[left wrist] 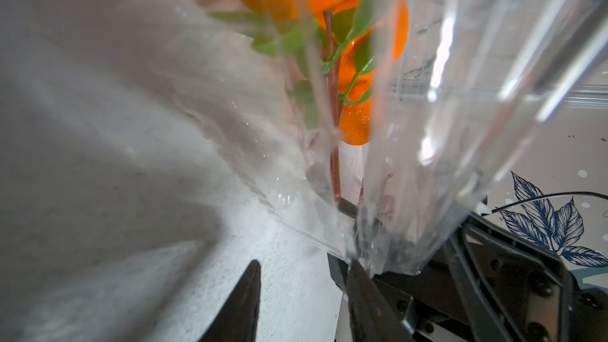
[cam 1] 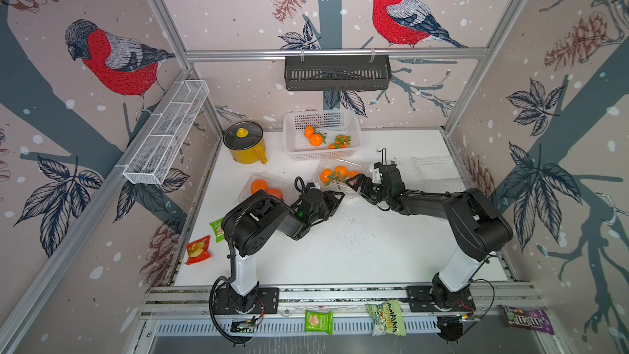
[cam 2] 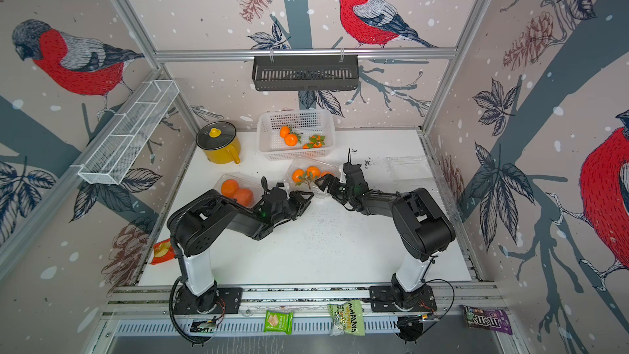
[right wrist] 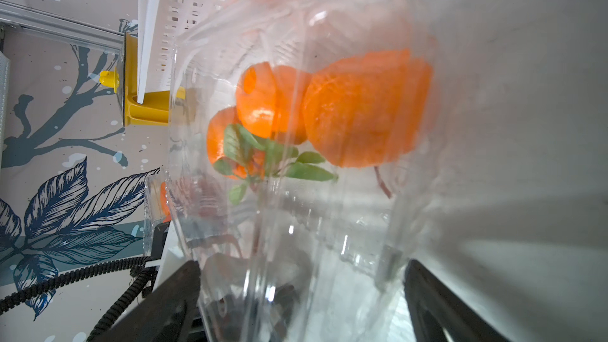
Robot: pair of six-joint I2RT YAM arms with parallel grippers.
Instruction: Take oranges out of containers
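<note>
A clear plastic container (cam 1: 332,186) with several oranges (cam 1: 340,171) and a leafy stem inside stands mid-table between my arms. My left gripper is low at its near end. Its fingers (left wrist: 243,300) are partly apart, one close by the container's edge; what lies between them does not show clearly. My right gripper stands open on the container's other side, with clear plastic visible in the gap. Another clear container (cam 1: 247,191) with oranges (cam 1: 259,185) sits left, partly behind my left arm. In the back, a white basket (cam 1: 303,153) holds oranges (cam 1: 317,139).
A yellow pot (cam 1: 246,150) with a dark lid stands at the back left. Snack packs, one red (cam 1: 198,249), lie at the left edge. Ahead of both grippers, the front middle of the table (cam 1: 367,249) is clear.
</note>
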